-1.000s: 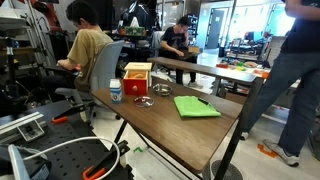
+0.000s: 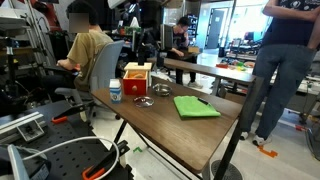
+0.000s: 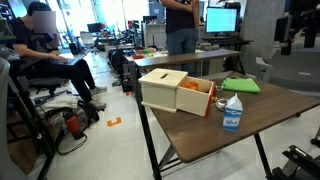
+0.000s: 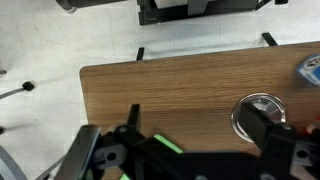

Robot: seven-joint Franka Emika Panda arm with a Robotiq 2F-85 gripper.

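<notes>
My gripper is open above the wooden table [image 4: 180, 88], with nothing between its fingers. In exterior view 2 the gripper [image 3: 291, 38] hangs high at the right, clear of everything on the tabletop. A green cloth [image 2: 196, 106] lies flat toward one end of the table. At the other end stand a white-and-blue carton [image 3: 232, 116] and a box [image 3: 194, 98] with orange contents. Near them lie a round metal lid or dish [image 2: 143, 101] and a shiny bowl [image 2: 163, 86]. The wrist view shows the round dish [image 4: 258, 117] and only a green edge [image 4: 167, 143] of the cloth.
A pale box [image 3: 164, 88] adjoins the box with orange contents. Some small dark item [image 2: 203, 100] rests by the cloth. The table's middle is bare. One person [image 2: 285, 65] stands behind the table; others sit or work farther off.
The dark arm and gripper have come into the upper part of exterior view 1, where they were absent before. The standing person has shifted left. Objects on the table have stayed put.
</notes>
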